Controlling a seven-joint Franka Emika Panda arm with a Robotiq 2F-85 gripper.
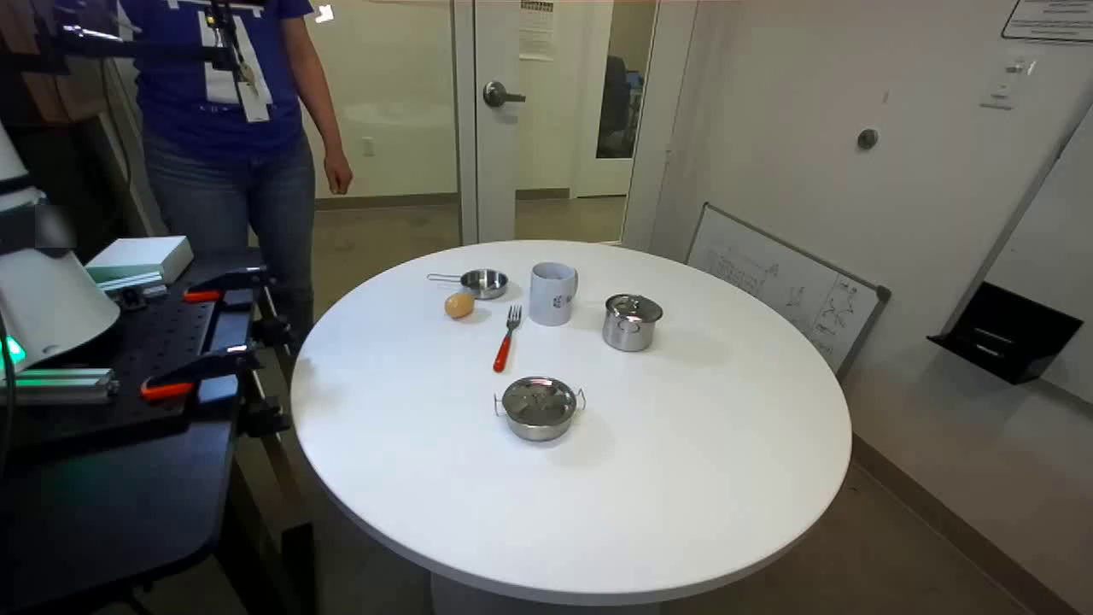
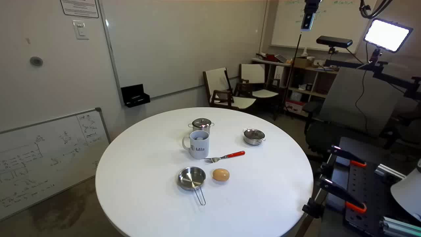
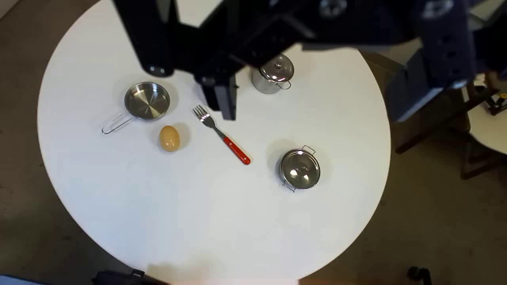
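Note:
My gripper is open above the round table, its two fingers wide apart and nothing held between them. Below it a fork with a red handle lies flat. A brown egg rests beside a small steel pan with a wire handle. The lidded tall pot is partly covered by the gripper in the wrist view, while the low lidded pot shows whole. A white mug stands upright near the tall pot; the gripper hides it in the wrist view.
The white table has wide bare room at its front and right. A dark bench with clamps and the arm's base stands beside it. A person stands behind the bench. A whiteboard leans against the wall.

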